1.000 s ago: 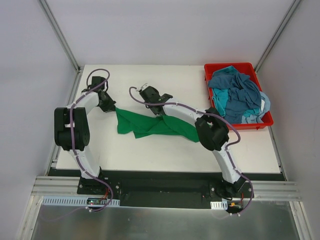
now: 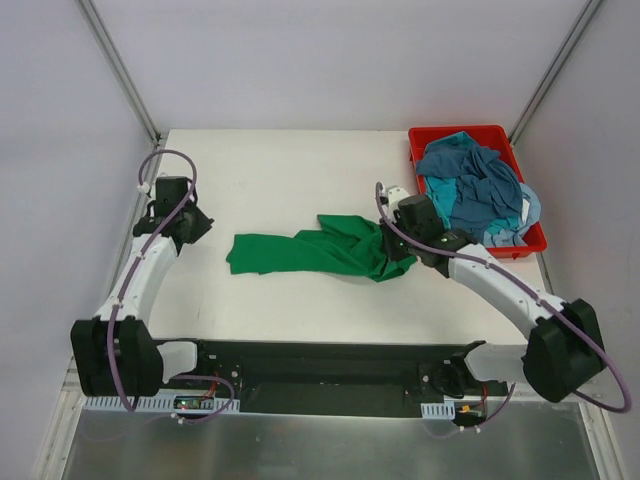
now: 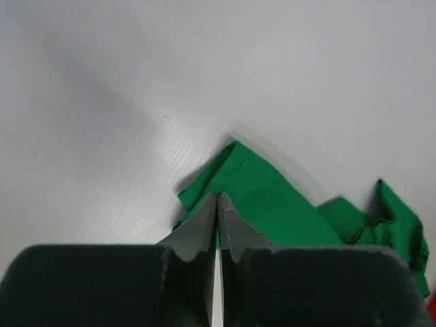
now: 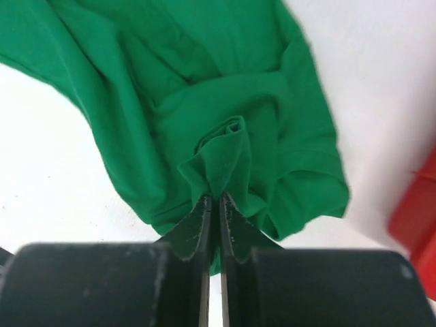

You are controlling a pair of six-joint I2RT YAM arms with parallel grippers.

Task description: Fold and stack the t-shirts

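Note:
A crumpled green t-shirt (image 2: 300, 254) stretches across the middle of the white table. At its right end my right gripper (image 2: 388, 245) is shut on a raised fold, and the pinched cloth (image 4: 228, 153) runs up to the fingertips in the right wrist view. To the left of the shirt, apart from it, my left gripper (image 2: 206, 226) is shut with nothing showing between its fingers. Beyond those fingertips, the left wrist view has the shirt's left end (image 3: 252, 184) lying on the table.
A red bin (image 2: 423, 133) heaped with blue and teal clothes (image 2: 475, 185) stands at the back right, close to my right arm. The table (image 2: 290, 170) is bare behind and in front of the shirt.
My right gripper has moved right, from the shirt's middle to its right end, and has lowered lately. The left gripper has come away leftward from the shirt's left corner, which now lies down.

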